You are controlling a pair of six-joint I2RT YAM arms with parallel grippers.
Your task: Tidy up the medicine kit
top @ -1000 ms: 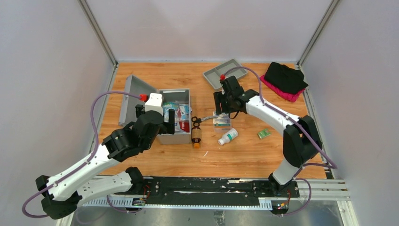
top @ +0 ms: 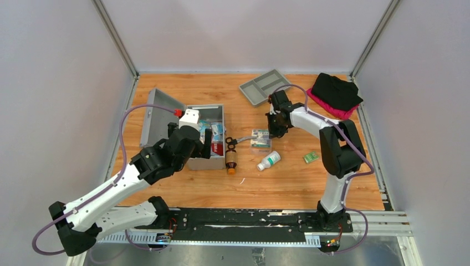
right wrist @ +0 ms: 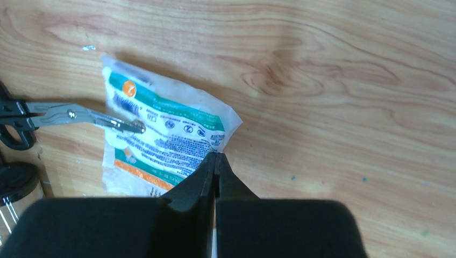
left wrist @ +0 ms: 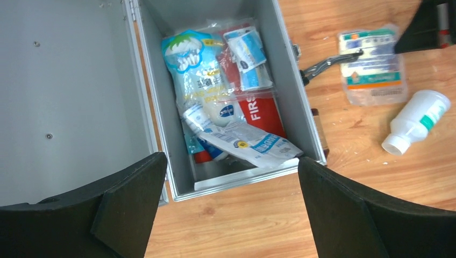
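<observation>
The open grey medicine kit box (top: 208,164) stands left of centre, with packets inside, including a white sachet (left wrist: 253,142) lying across its near end. Over it my left gripper is open, nothing between its fingers. On the table to the right lies a clear packet (right wrist: 166,126) with green and orange print. Scissors (right wrist: 72,114) rest with their tip on it. My right gripper is shut at the packet's edge; whether that edge is pinched is hard to tell. Nearby are a white bottle (top: 269,161) and a brown bottle (top: 231,159).
A grey divided tray (top: 254,93) sits at the back. Folded black cloth (top: 335,92) lies on pink cloth (top: 332,105) at the far right. A small green packet (top: 311,157) is on the right side. The front of the table is mostly clear.
My right gripper has moved right and toward the near side, down to the packet's edge, and its fingers have come together. The left gripper has shifted slightly right over the box.
</observation>
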